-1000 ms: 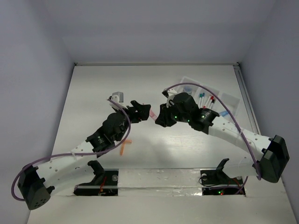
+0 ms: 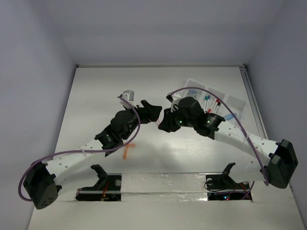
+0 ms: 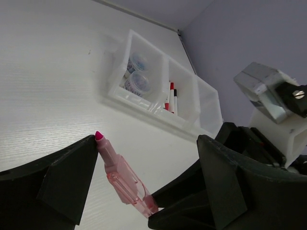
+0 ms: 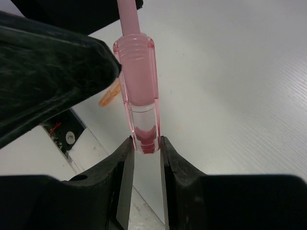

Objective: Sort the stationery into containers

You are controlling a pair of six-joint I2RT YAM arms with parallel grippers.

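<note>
A pink highlighter (image 3: 125, 179) (image 4: 138, 81) is held in my right gripper (image 2: 164, 123) by one end, above the middle of the table. Its pink tip points up between the parted fingers of my left gripper (image 2: 152, 111), which stands open around it. A white three-compartment container (image 2: 235, 103) (image 3: 208, 108) at the back right holds round tubs (image 3: 136, 84) in one compartment and red, teal and white markers (image 3: 171, 98) in the middle one. An orange item (image 2: 125, 151) (image 4: 108, 96) lies on the table below the left arm.
The white table (image 2: 100, 86) is mostly clear at the back left and in the front middle. Walls stand behind and at both sides. Black boards with wires lie along the front edge.
My left gripper has moved right, toward my right gripper, and now reaches round the highlighter's upper part. My right gripper is nearly still.
</note>
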